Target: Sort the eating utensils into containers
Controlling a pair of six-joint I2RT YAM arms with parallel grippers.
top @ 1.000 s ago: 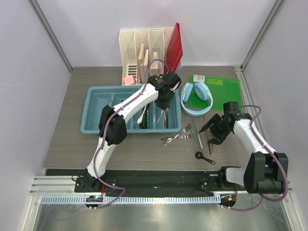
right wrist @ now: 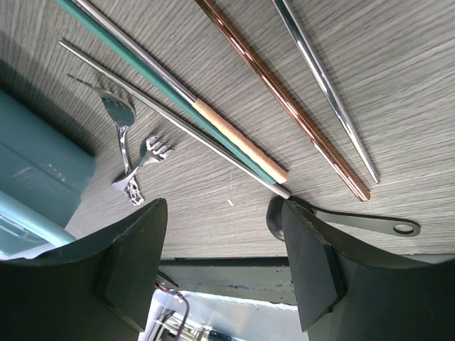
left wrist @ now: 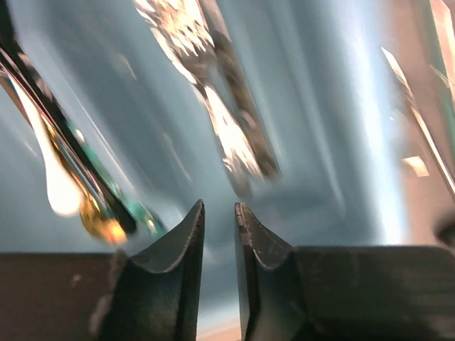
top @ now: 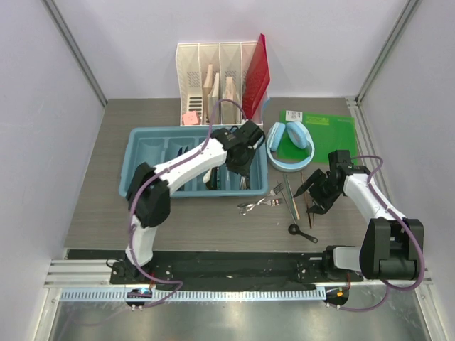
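Note:
Over the right compartment of the blue tray [top: 135, 160] hangs my left gripper [top: 242, 165], its fingers a little apart and nothing between them. Forks [left wrist: 220, 117] lie in that compartment, just beyond the fingertips in the left wrist view. One compartment over are a white spoon [left wrist: 62, 186] and several dark and gold handles. My right gripper stands wide open above the table. Under it lie a teal chopstick [right wrist: 167, 89], a copper chopstick [right wrist: 284, 96], a silver chopstick [right wrist: 330, 89] and a black spoon [right wrist: 362, 222]. Two forks [right wrist: 128, 135] lie crossed outside the tray.
Behind the tray stands a cream rack [top: 188, 67] with a red board [top: 257, 78] leaning in it. Blue headphones [top: 290, 165] rest partly on a green mat [top: 330, 135], right of the tray. The table's front left is clear.
The left arm's elbow has swung to the left, while its gripper stays over the right compartment. A fork seen slanting below that gripper earlier now lies in the compartment. The right arm holds still.

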